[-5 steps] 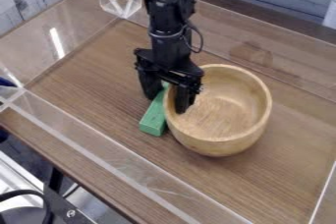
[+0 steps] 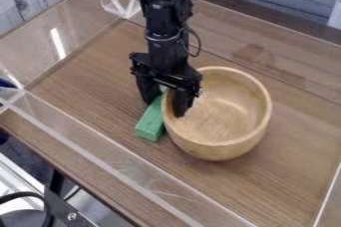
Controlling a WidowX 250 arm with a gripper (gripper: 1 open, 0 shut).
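Note:
My black gripper (image 2: 166, 96) reaches down from the top centre to the left rim of a tan wooden bowl (image 2: 226, 131). Its fingers are dark and overlap the rim, so what lies between them is hard to make out. A green block (image 2: 147, 125) lies on the table just left of the bowl, partly hidden under the gripper and against the bowl.
The wooden table (image 2: 80, 92) is clear to the left and at the back right. Clear strips edge the table at the front left and right. Black cables lie at the lower left, beyond the edge.
The gripper, the bowl and the green block have all shifted slightly to the left.

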